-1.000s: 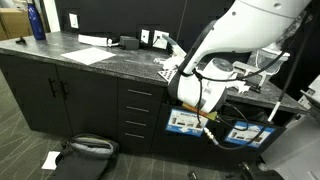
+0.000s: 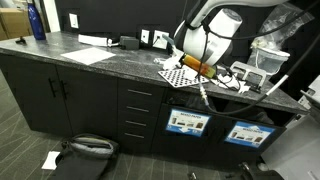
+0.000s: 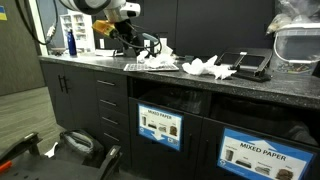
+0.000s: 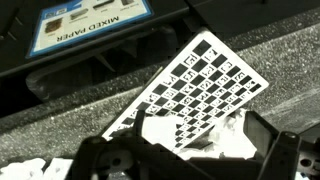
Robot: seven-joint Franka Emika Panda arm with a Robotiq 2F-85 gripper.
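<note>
My gripper stands open above the counter, its dark fingers spread at either side of the wrist view with nothing held. Below it lies a black-and-white checkered board, near the counter's front edge. White crumpled paper lies at the board's edge, and a white piece overlaps the board between the fingers. Exterior view 2 shows the gripper above the counter, with crumpled paper to its right. In exterior view 1, the arm hides much of the fingers.
Bins with "mixed paper" labels sit under the dark counter. A black device and a clear tub occupy its right part. Flat white paper lies at left. A dark bag rests on the floor.
The arm has risen from low in front of the labelled bins to above the counter. The checkered board is now less covered by the arm in exterior view 1.
</note>
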